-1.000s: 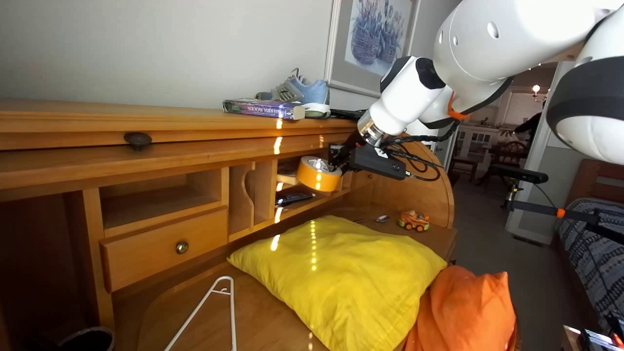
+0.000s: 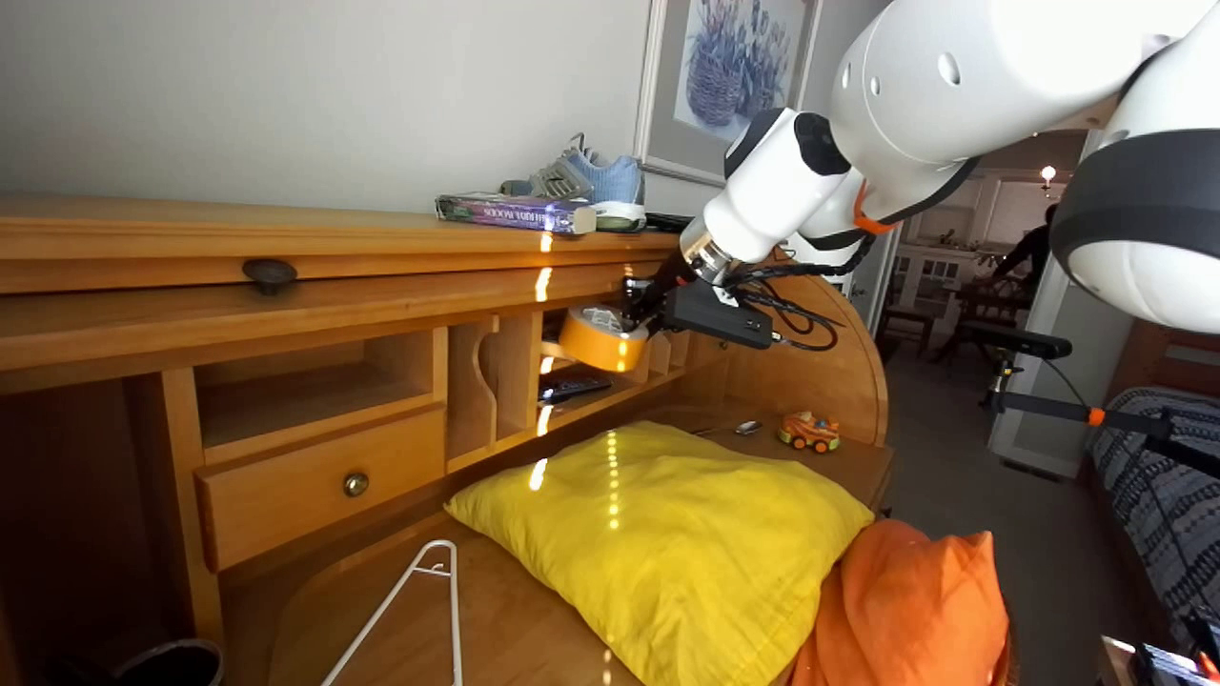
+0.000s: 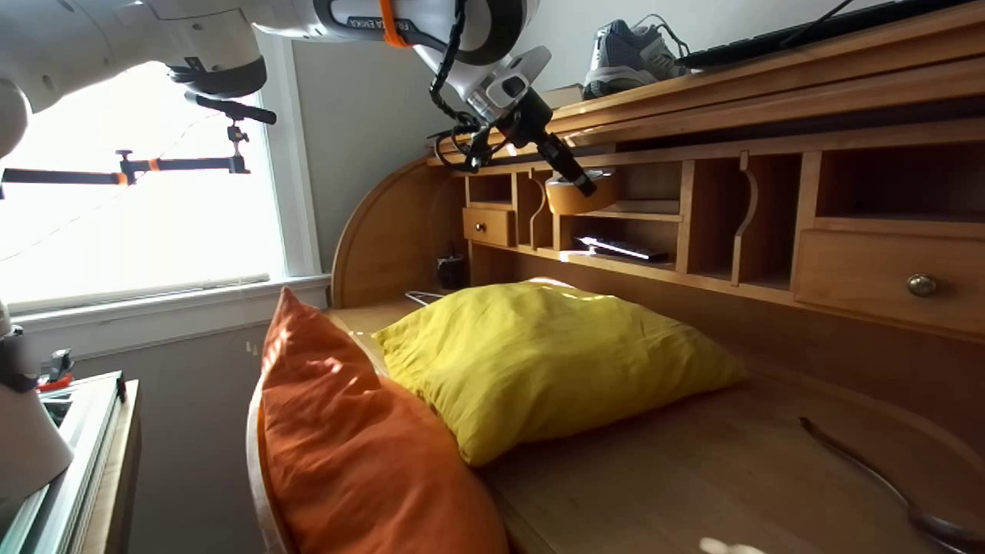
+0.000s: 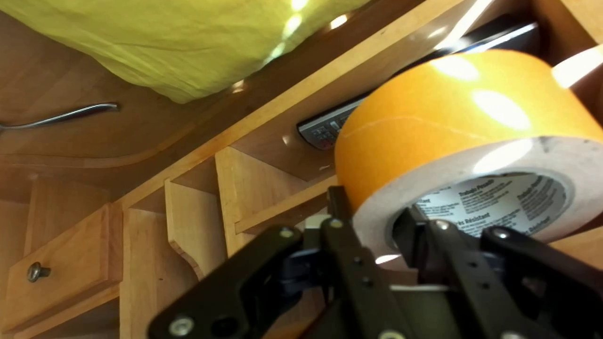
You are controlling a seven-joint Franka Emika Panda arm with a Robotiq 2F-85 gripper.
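Observation:
A roll of orange tape [image 4: 452,113] hangs from my gripper, which is shut on the roll's wall. One fingertip [image 4: 408,231] sits inside the core and the other [image 4: 337,198] is against the outside. In the first exterior view the tape roll [image 2: 602,341] is in front of the desk's middle cubby, level with its upper part. From the other side, the roll [image 3: 565,195] appears at the upper middle compartment, above a small shelf [image 3: 637,217]; whether it is inside the opening I cannot tell.
A black remote [image 3: 619,248] lies in the lower middle compartment, below the tape. Wooden dividers [image 4: 195,237] flank the cubby. A yellow pillow [image 2: 663,537] covers much of the desktop, beside an orange pillow [image 2: 915,600]. A shoe [image 2: 600,183] and a book [image 2: 515,212] rest on top.
In the first exterior view, my gripper and the tape roll have moved slightly left along the cubbies. The tape is held in both frames.

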